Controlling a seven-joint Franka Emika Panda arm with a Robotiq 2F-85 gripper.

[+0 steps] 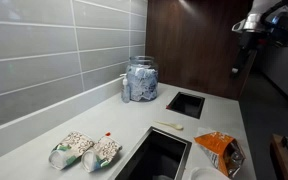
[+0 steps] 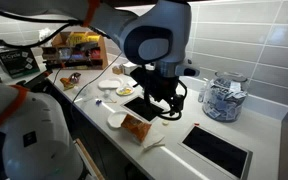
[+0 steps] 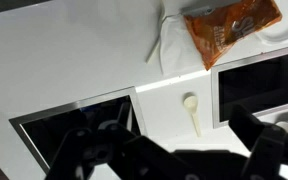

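My gripper hangs high over the counter, its fingers wide apart and nothing between them. In exterior view 1 the gripper is at the upper right, well clear of everything on the counter. Below it, a light spoon lies on the white strip between two dark basins. An orange snack bag lies beyond, next to a white paper or napkin. A big glass jar full of blue-and-white pieces stands by the tiled wall, with a small clear bottle beside it.
Two patterned cartons lie at the near left of the counter. Dark recessed basins break up the surface. A white plate sits beside the bag. More clutter fills the far end in exterior view 2.
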